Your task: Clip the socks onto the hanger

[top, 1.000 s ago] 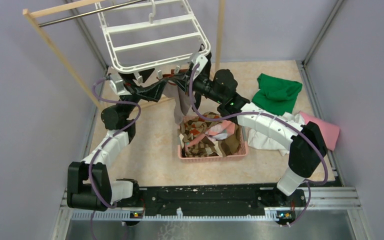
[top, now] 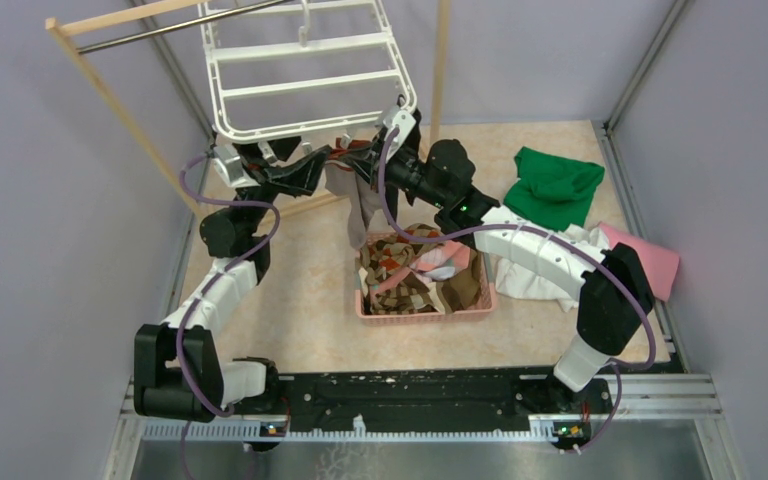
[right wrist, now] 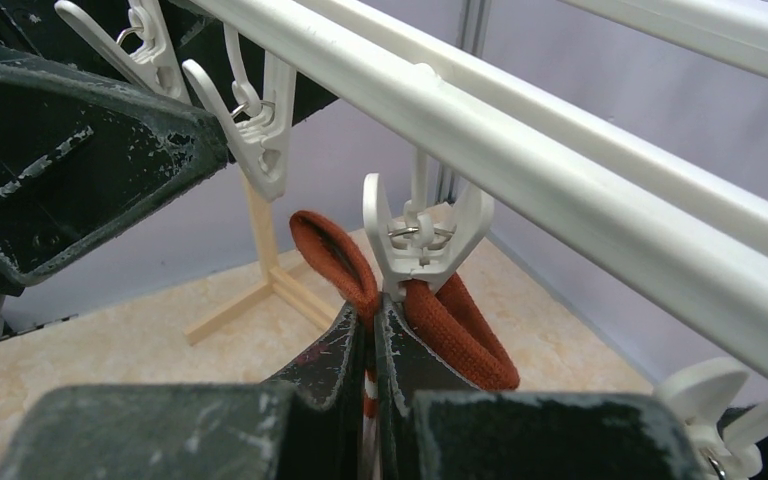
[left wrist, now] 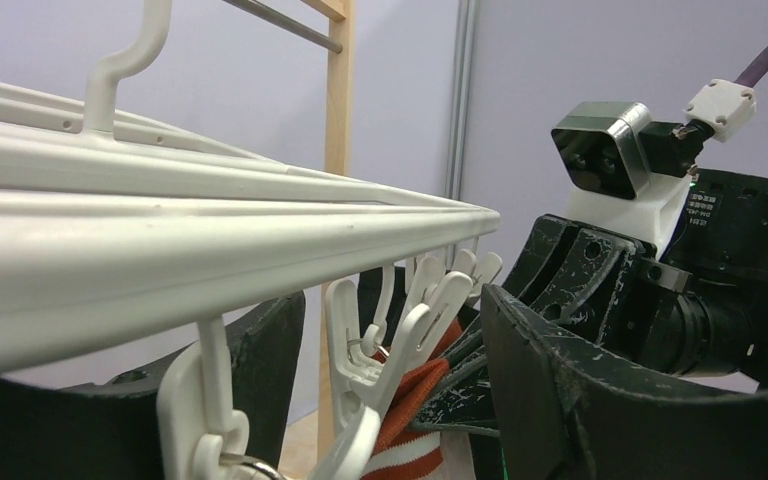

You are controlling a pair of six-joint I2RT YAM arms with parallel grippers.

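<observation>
The white hanger (top: 310, 90) has clips hanging along its near bar. My right gripper is shut on the cuff of a sock, whose rust-red knit (right wrist: 335, 255) folds up out of the fingers. A white clip (right wrist: 425, 240) hangs just above, its lower ends at the cuff's right-hand fold; in the right wrist view they look to be on the fabric. The sock's grey leg (top: 362, 205) hangs below. My left gripper is part open, fingers on both sides of a clip (left wrist: 390, 340), with nothing seen pinched.
A pink basket (top: 426, 317) with several patterned socks stands below the hanger. Green cloth (top: 552, 187), white cloth (top: 545, 270) and a pink piece (top: 645, 258) lie to the right. A wooden rack (top: 120, 110) frames the hanger; the front-left of the table is clear.
The hanger and its clips have swung slightly left and up in the top view, and the left gripper has shifted a little. The right arm and the sock look unmoved.
</observation>
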